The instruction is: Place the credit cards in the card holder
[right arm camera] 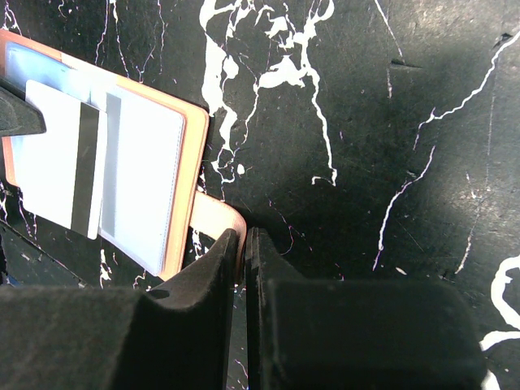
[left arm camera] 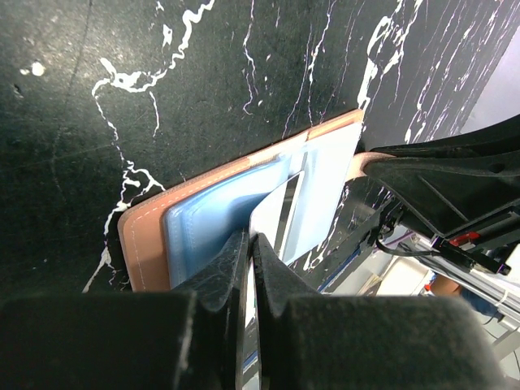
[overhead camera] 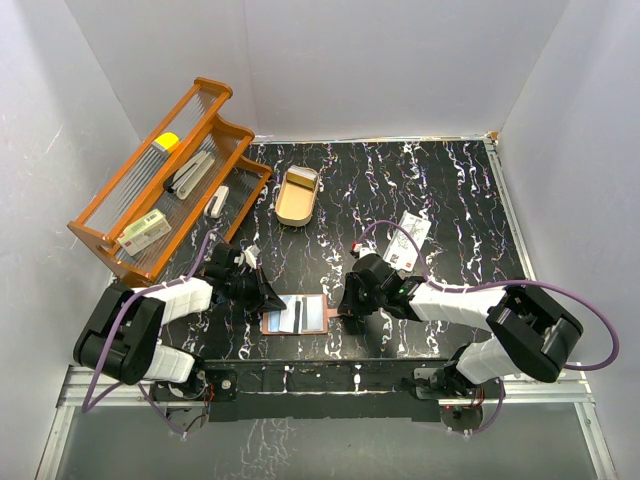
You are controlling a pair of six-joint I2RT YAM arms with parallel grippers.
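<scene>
The card holder (overhead camera: 321, 298) lies unfolded on the black table, its tan cover edging pale blue and clear pockets. Over its middle rests a white credit card (right arm camera: 55, 175) with a black stripe, partly against the pockets; how deep it sits cannot be told. My left gripper is shut on this card's edge, seen thin between the fingertips. On the holder's right side, my right gripper is shut on the tan strap (right arm camera: 216, 216) of the holder.
A beige tray (overhead camera: 295, 204) stands at the back. A wooden rack (overhead camera: 215, 128) with a stapler and boxes is at the left. A white printed sheet (overhead camera: 408, 242) lies behind the right arm. The back right of the table is otherwise clear.
</scene>
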